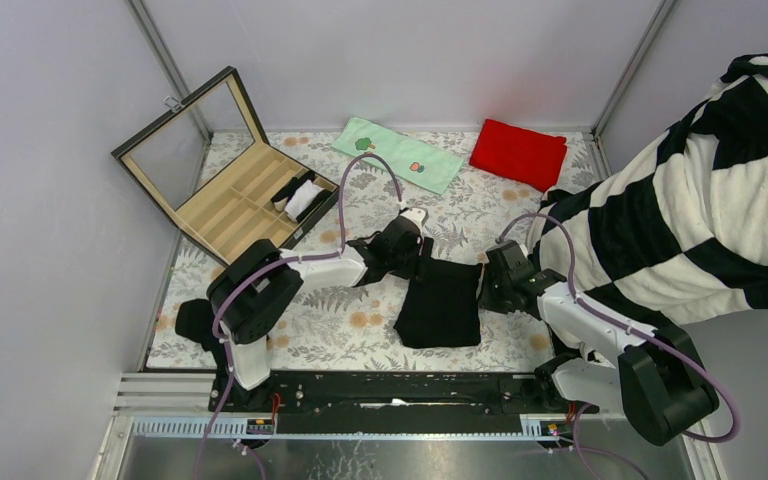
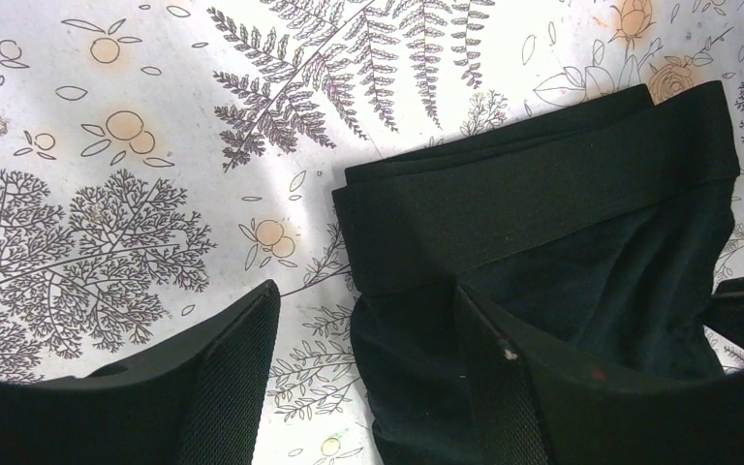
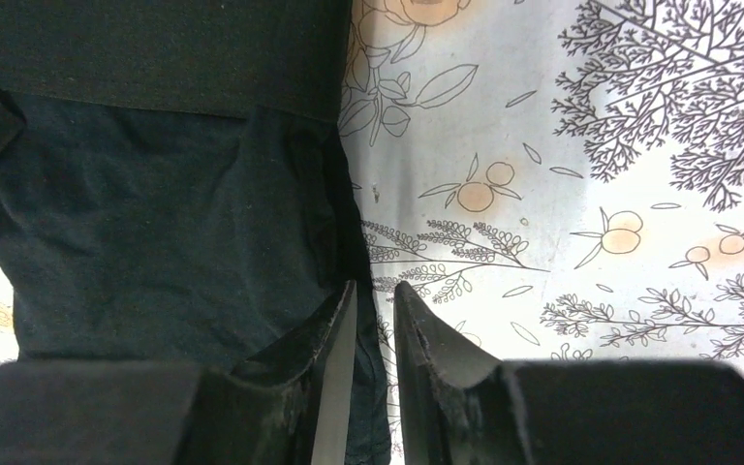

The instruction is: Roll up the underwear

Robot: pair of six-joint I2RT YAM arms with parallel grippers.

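Note:
Dark underwear [image 1: 440, 318], folded into a rough rectangle, lies flat with its waistband [image 2: 533, 208] folded over. At its upper left side in the top view, my left gripper is open, one fingertip over the cloth and the other over bare table. Across from it, my right gripper straddles the opposite side edge, its fingers parted by only a narrow gap. Part of the cloth's edge shows between those fingers; neither gripper looks closed on it. The left arm hides the upper left corner in the top view.
An open wooden box [image 1: 230, 208] with rolled dark and white items [image 1: 304, 199] stands at the back left. A green cloth [image 1: 397, 153] and a red cloth [image 1: 518, 153] lie at the back. Checkered fabric [image 1: 680, 190] hangs at the right.

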